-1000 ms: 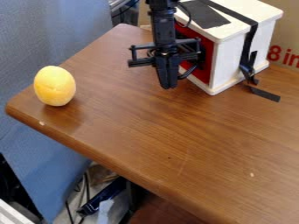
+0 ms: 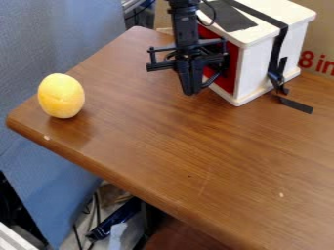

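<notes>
My black gripper point(image 2: 190, 80) hangs at the upper middle, pointing down in front of the red face point(image 2: 225, 67) of a white box point(image 2: 260, 66) with black straps. Its fingertips are dark and close together, and whether they are open or shut is hard to tell. A yellow, egg-shaped object point(image 2: 62, 96) sits upright near the left edge of the wooden table point(image 2: 170, 156), well apart from the gripper.
The middle and right of the tabletop are clear. A cardboard box point(image 2: 315, 61) stands behind the white box. A blue padded surface point(image 2: 53, 44) lies beyond the table's left edge, with loose items below the front-left edge.
My gripper has shifted very slightly to the right. The yellow object and the white box have not moved.
</notes>
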